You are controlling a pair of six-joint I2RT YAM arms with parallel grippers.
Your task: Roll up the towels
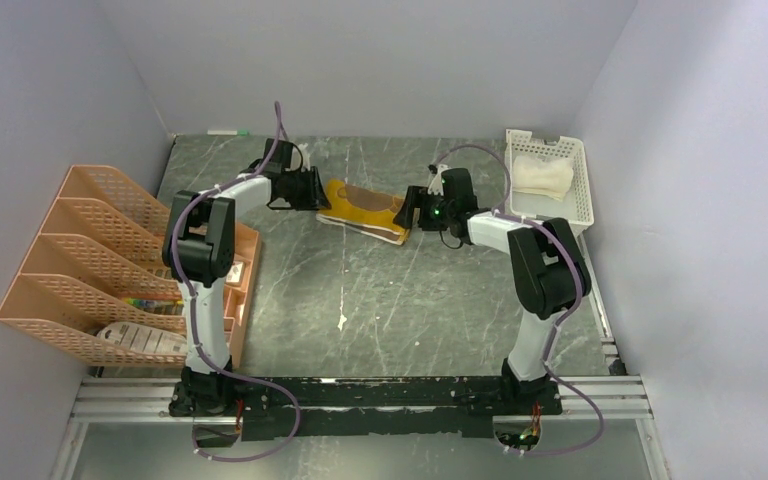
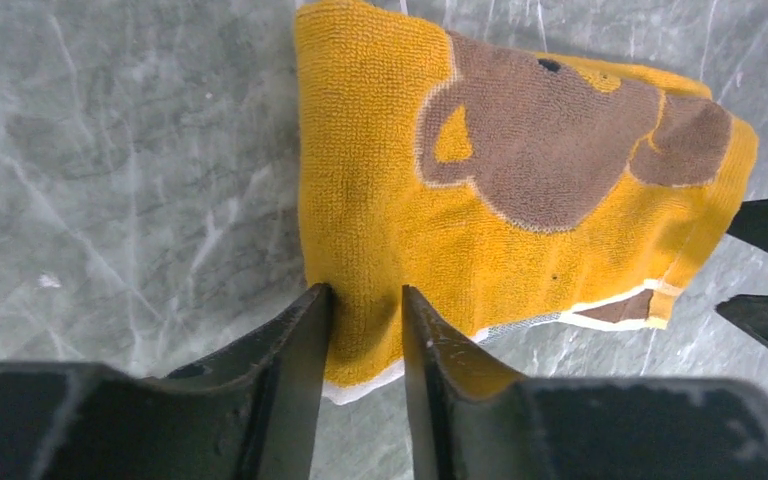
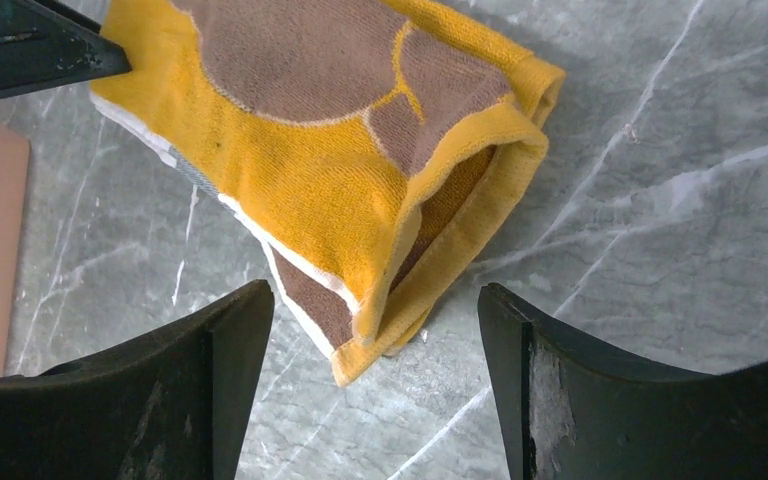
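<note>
One folded towel, yellow and brown with a white edge [image 1: 368,205], lies on the grey table between the two grippers. In the left wrist view the towel's [image 2: 520,150] left end is a rounded, puffed fold. My left gripper is part open over that fold's near end, its fingertips on either side of it. My right gripper stands wider open around the right end, where the towel's [image 3: 330,180] layers gape apart at a lifted corner. Neither gripper is visibly closed on the cloth.
A white basket [image 1: 587,205] at the back right holds a pale folded cloth [image 1: 543,176]. An orange slotted rack [image 1: 110,180] fills the left side, and a marker [image 1: 226,132] lies at the back edge. The table's front and middle [image 1: 380,310] are clear.
</note>
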